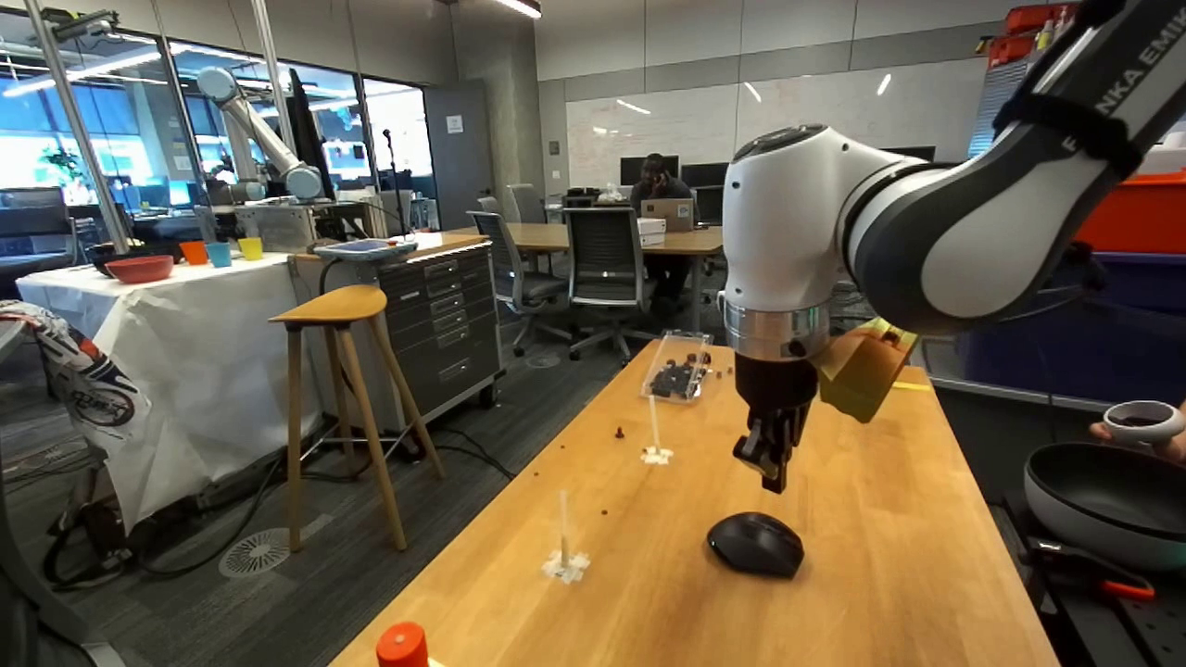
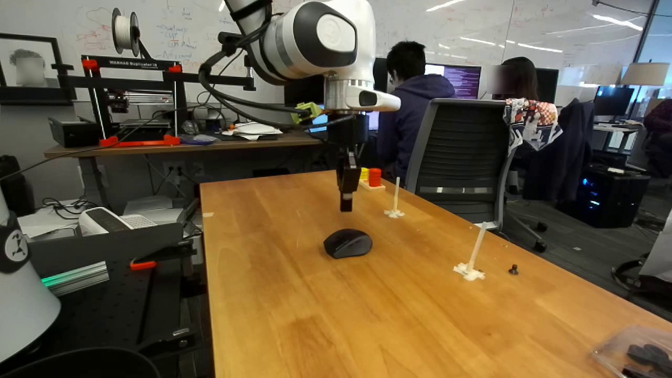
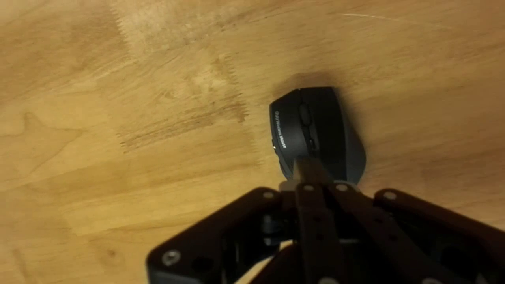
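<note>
A black wireless mouse (image 1: 756, 545) rests on the wooden table. Above it, clear of its surface, hangs my gripper (image 1: 775, 484), pointing straight down. In the second exterior view a gap of bare table shows between the fingertips and the mouse (image 2: 348, 243). The wrist view has the mouse (image 3: 307, 125) just ahead of my fingers (image 3: 310, 170), which cover its rear end. Those fingers are together, shut, and nothing shows between them.
Two thin upright pegs on taped bases (image 1: 567, 567) (image 1: 657, 456) stand along the table's left side. A clear box of black parts (image 1: 678, 378) lies at the far end, and a red object (image 1: 402, 645) at the near end. Table around the mouse is bare.
</note>
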